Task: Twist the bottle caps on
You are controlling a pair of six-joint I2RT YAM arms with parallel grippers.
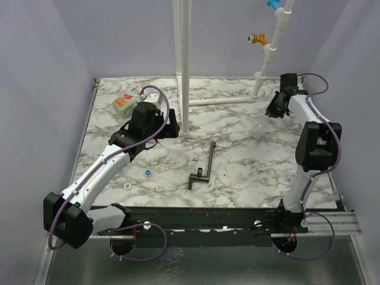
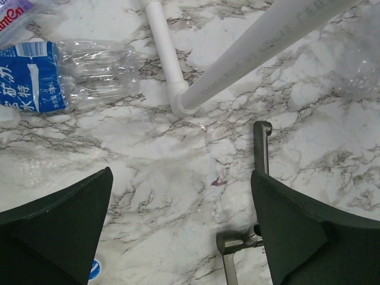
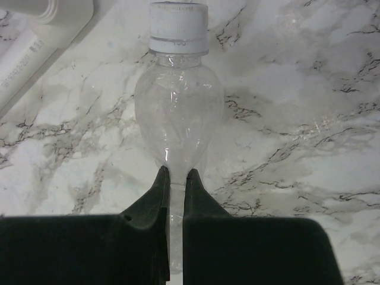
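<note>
My right gripper [image 1: 274, 109] is shut on a clear, capped plastic bottle [image 3: 178, 113], held at the right back of the counter; its white cap [image 3: 178, 27] shows in the right wrist view. My left gripper [image 1: 169, 126] stands open and empty over the left-middle of the counter. Beneath it, bottles with blue and other labels [image 2: 32, 77] lie at the back left. Loose caps, blue [image 1: 148, 173] and white [image 1: 159, 187], lie at the front left.
White pipes [image 1: 185, 65] rise at the back, with valves at upper right. A dark metal L-shaped fixture [image 1: 211, 159] lies mid-front. The right front of the counter is clear.
</note>
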